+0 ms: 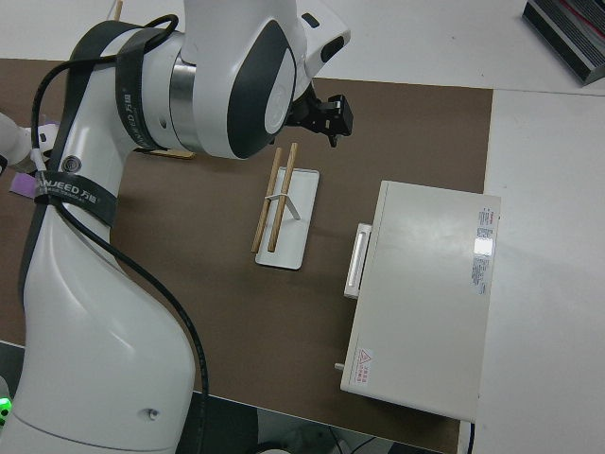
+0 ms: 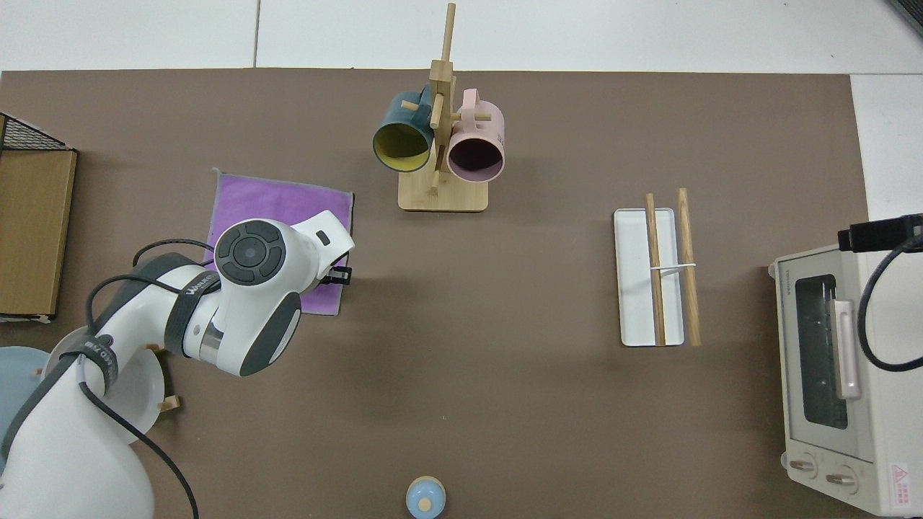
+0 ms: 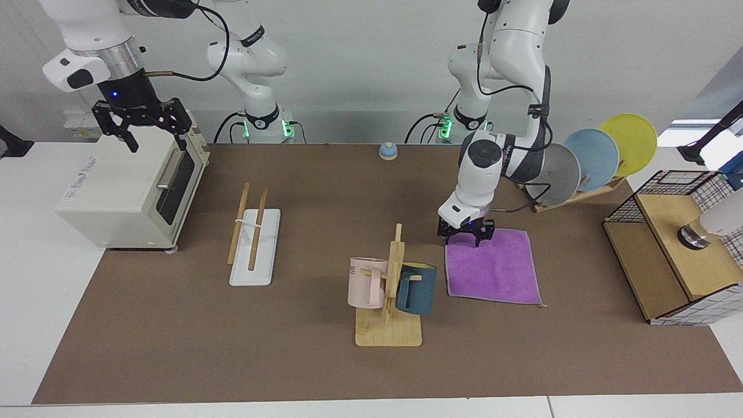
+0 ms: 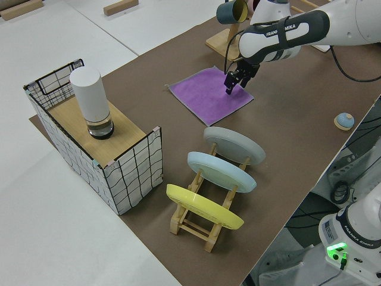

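Note:
One arm's gripper [image 3: 468, 230] is low at the purple cloth [image 3: 493, 270], beside the mug tree; in the right view that gripper [image 4: 238, 80] touches or hovers just over the cloth [image 4: 208, 95], fingers unclear. The other gripper [image 3: 146, 122] hangs above the white toaster oven [image 3: 118, 195], its fingers hard to tell. A blue mug [image 2: 402, 130] and a pink mug [image 2: 476, 138] hang on the wooden tree [image 2: 441, 199]. A white board with wooden sticks [image 2: 632, 277] lies right of centre in the top view.
A plate rack with yellow [image 4: 202, 205], blue and grey plates stands near the cloth, next to a wire basket [image 4: 128, 179] holding a white cylinder. A small blue round object [image 2: 425, 500] lies at the table edge. The table's middle is clear.

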